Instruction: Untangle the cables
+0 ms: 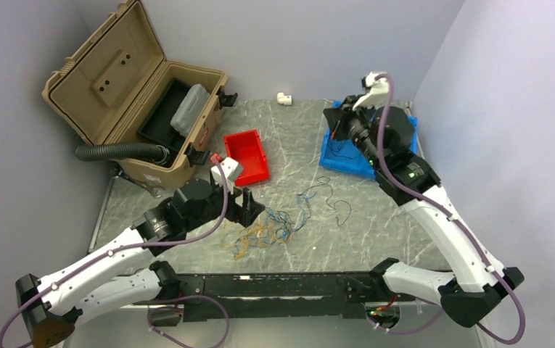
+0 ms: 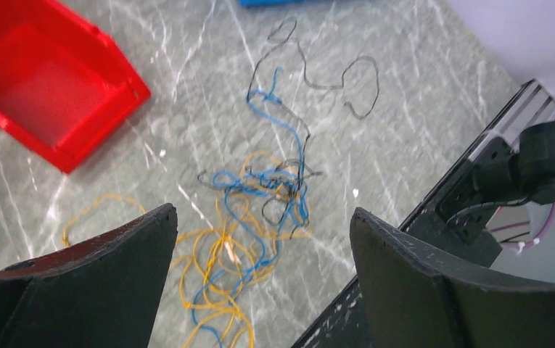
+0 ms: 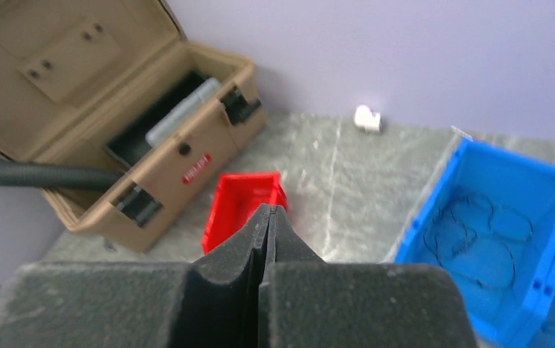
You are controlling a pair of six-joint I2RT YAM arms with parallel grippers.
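Note:
Yellow and blue cables lie tangled on the grey table; in the left wrist view the yellow cable spreads low, with the blue cable running up out of the knot. A dark cable is mixed into it, its looped end lying loose on the far side. Above the tangle, my left gripper is open with its fingers apart and nothing between them. My right gripper is raised high near the blue bin, shut, with no cable showing at its fingertips. Another dark cable lies coiled inside that bin.
An empty red bin sits at the back left of the tangle. Beyond it stands an open tan case with a grey hose. A white fitting rests by the back wall. The table's front right is clear.

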